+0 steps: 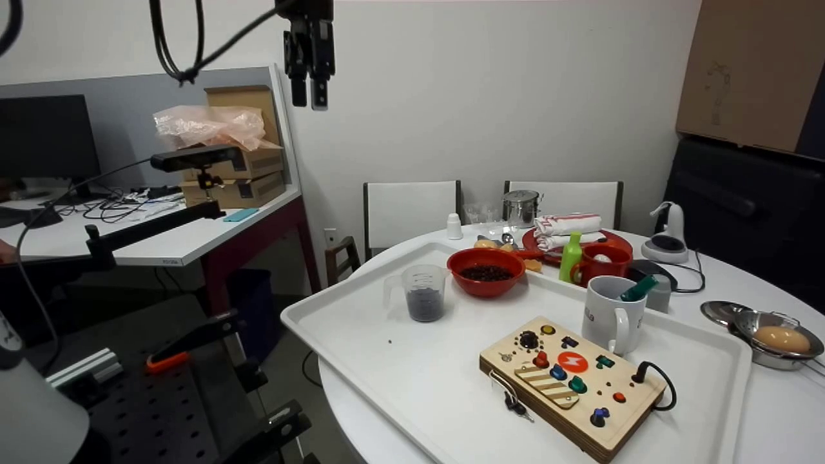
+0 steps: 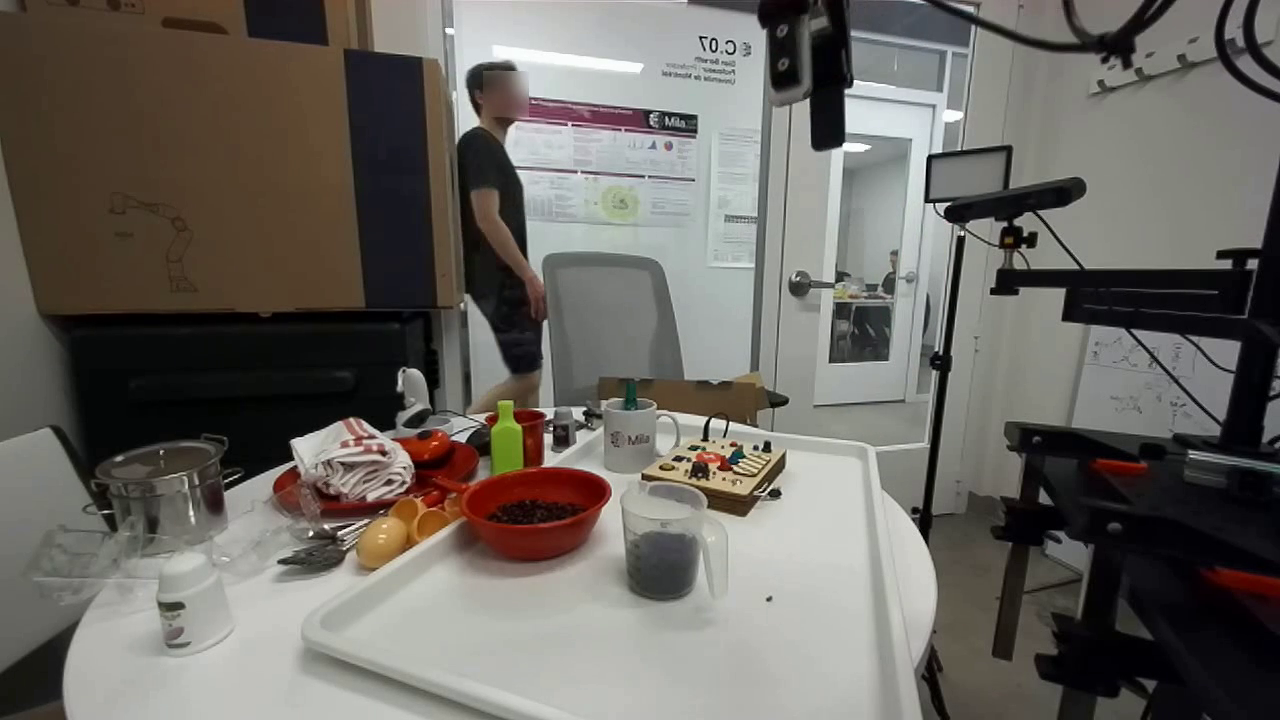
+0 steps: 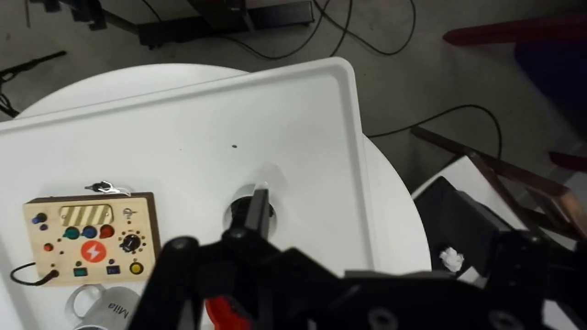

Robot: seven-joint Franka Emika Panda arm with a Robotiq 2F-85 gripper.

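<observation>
High above the table, my gripper [image 1: 309, 94] points down, open and holding nothing. On the white tray [image 1: 363, 363] stands a clear measuring cup [image 1: 425, 294], partly filled with dark contents. Beside it a red bowl [image 1: 485, 272] holds small dark pieces. A wooden panel [image 1: 576, 379] with knobs and switches lies flat, and a white mug [image 2: 630, 434] stands behind it with something green inside. In the wrist view one black finger [image 3: 256, 211] overlaps the measuring cup [image 3: 273, 222] and hides part of it; most of the bowl is covered too.
Along the tray's far side are a green bottle [image 1: 570, 256], a red mug [image 1: 601, 264] and a folded towel [image 1: 568, 224]. A white bottle [image 2: 193, 604] stands near the table edge. Bare tray lies in front of the measuring cup. A person [image 2: 498, 228] is beyond the table.
</observation>
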